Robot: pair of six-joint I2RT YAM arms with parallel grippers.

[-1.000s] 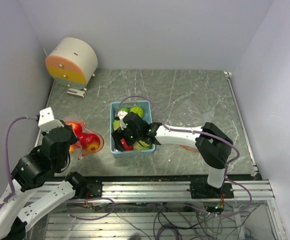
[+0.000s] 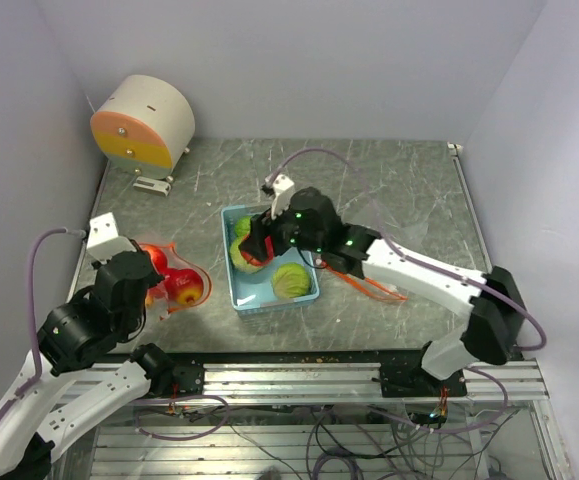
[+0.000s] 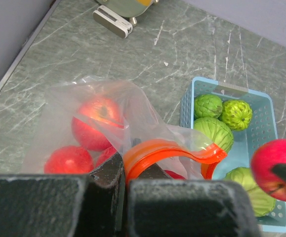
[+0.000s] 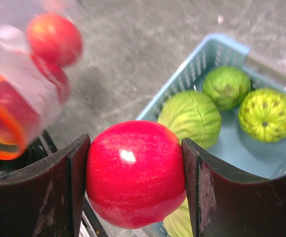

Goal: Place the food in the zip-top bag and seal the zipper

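Observation:
My left gripper is shut on the rim of the zip top bag (image 3: 59, 113), whose orange zipper (image 3: 150, 150) gapes toward the bin. Red apples (image 3: 96, 129) lie inside the bag. My right gripper holds a red fruit (image 4: 135, 168) between its fingers, raised over the blue bin (image 2: 254, 300). In the bin are green cabbage-like balls (image 4: 187, 113), a smaller green one (image 4: 225, 86) and a lumpy yellow-green fruit (image 4: 268, 113).
A cream drum-shaped box (image 2: 144, 115) stands at the back left. Another clear bag with an orange zipper (image 2: 374, 290) lies right of the bin, partly under my right arm. The back middle of the counter is clear.
My right arm has risen from inside the bin with the red fruit, its gripper moving up toward the back. The left arm is nearly still.

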